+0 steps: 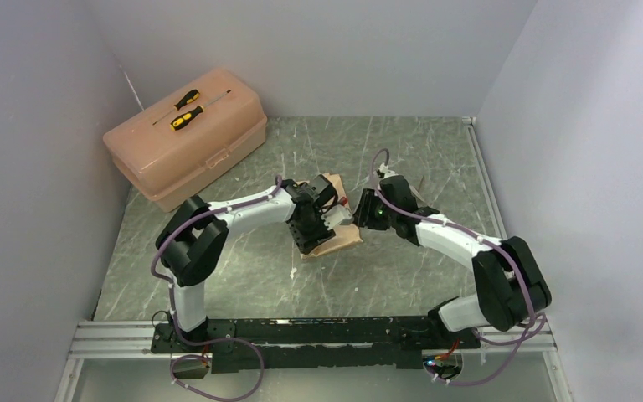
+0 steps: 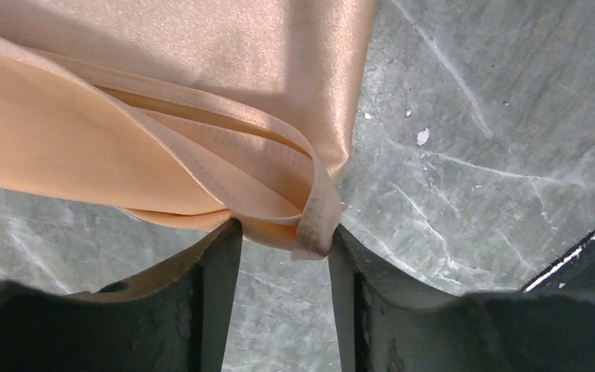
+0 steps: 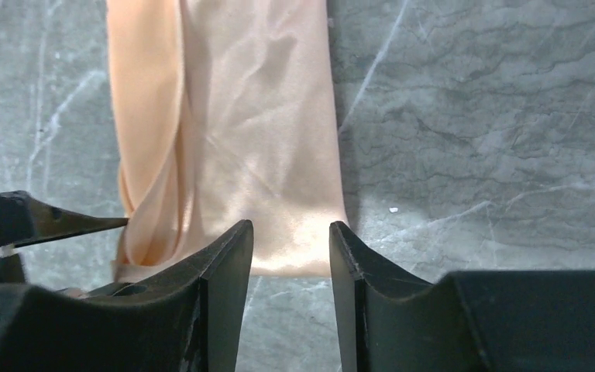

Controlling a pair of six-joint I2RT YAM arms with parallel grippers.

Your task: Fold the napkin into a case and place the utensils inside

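A peach satin napkin lies on the grey table under the arms, its left side folded over in a strip. My left gripper has its fingers at the near end of that folded strip, on either side of the gathered corner layers; whether it grips them is unclear. In the right wrist view my right gripper is part open above the napkin's near right corner, with my left gripper's fingers at the strip on the left. A utensil lies partly hidden behind the right arm.
A large pink case with two screwdrivers on its lid stands at the back left. Walls border the table at the back and sides. The table's front and far middle are clear.
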